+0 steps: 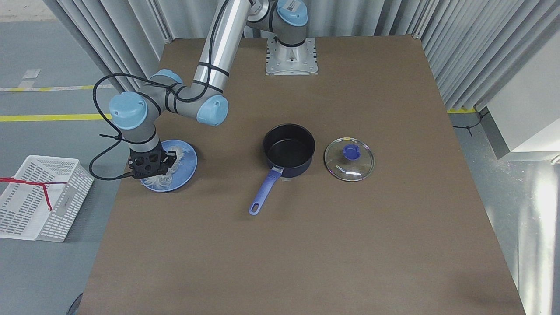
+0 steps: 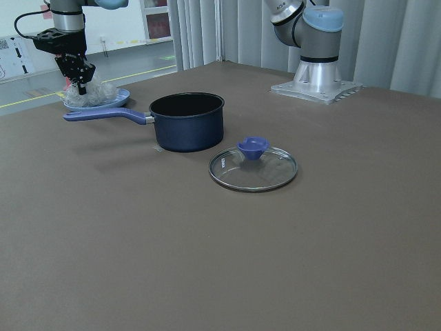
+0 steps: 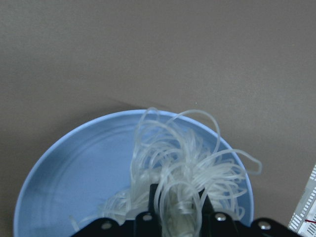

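Note:
A blue plate (image 1: 184,169) (image 3: 69,187) holds a tangled heap of clear noodle-like strands (image 3: 173,153) (image 2: 103,93). My gripper (image 2: 82,83) is down in the heap over the plate, with strands between and over its black fingers; whether the fingers are closed is hard to tell.
A dark blue saucepan (image 1: 288,147) (image 2: 188,131) with its handle toward the front stands right of the plate. A glass lid (image 1: 341,168) lies right of it. A white basket (image 1: 60,220) is off the table's left edge. The table's front and right are clear.

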